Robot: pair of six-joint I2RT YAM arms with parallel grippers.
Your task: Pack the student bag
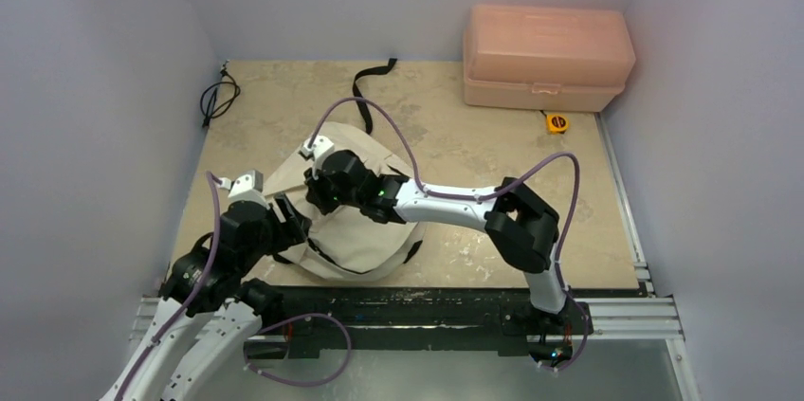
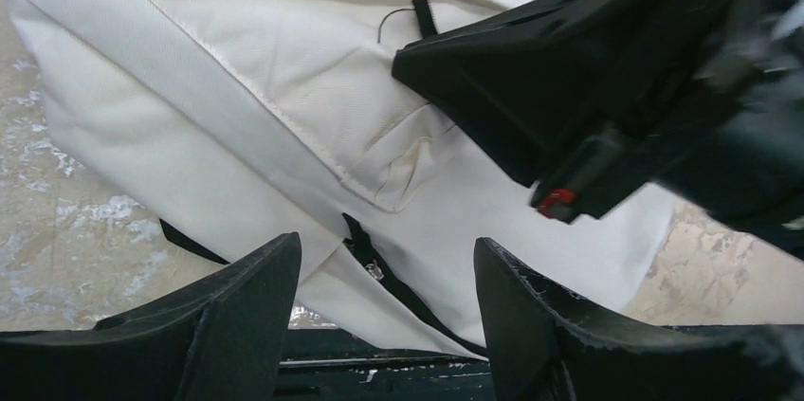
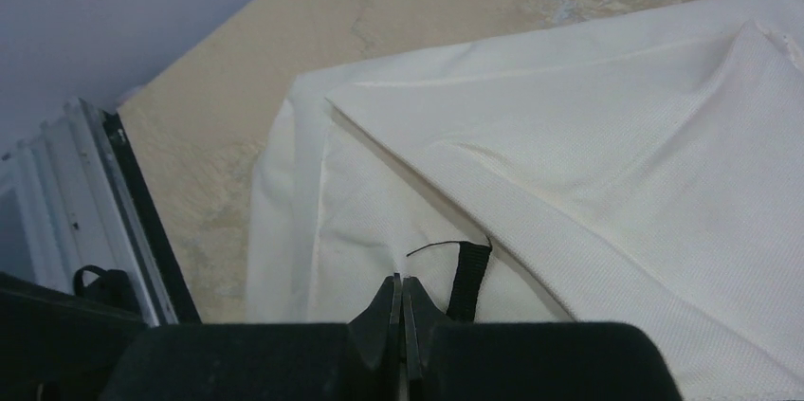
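Note:
A white fabric bag point(image 1: 365, 245) lies flat and creased on the table, with dark zip and strap pieces point(image 2: 393, 282) along it. My left gripper hangs open over the bag's lower left part, with nothing seen between its fingers. My right gripper is shut over the bag's upper middle, beside a short black tab point(image 3: 469, 278); no object shows between its fingers. In the top view the two grippers are close together, and they hide part of the bag.
A pink box point(image 1: 547, 50) stands at the back right, with a yellow tape measure point(image 1: 557, 123) before it. A black cable point(image 1: 213, 102) lies back left, a black strap point(image 1: 365, 107) behind the bag. The table's right half is mostly clear.

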